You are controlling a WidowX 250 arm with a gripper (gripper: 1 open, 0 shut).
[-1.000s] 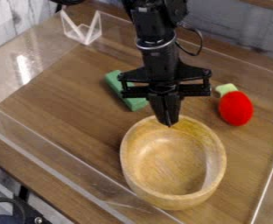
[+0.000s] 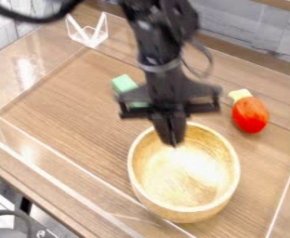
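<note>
My dark gripper [image 2: 173, 130] hangs from the top centre, pointing down over the back rim of a large pale wooden bowl [image 2: 185, 177]. It looks shut, with nothing visible between its fingers, though the view is blurred. A green block [image 2: 125, 85] lies behind it to the left, partly hidden by the gripper. A red rounded object [image 2: 249, 114] lies to the right of the gripper, with a small pale green item [image 2: 238, 95] just behind it.
A clear plastic stand [image 2: 88, 30] is at the back left. The wooden table [image 2: 55, 121] is clear on the left. A wall runs along the back, and a dark cable hangs at the lower left.
The gripper has shifted slightly down and leftward over the bowl's back rim, and the view is now blurrier. The objects on the table look unmoved.
</note>
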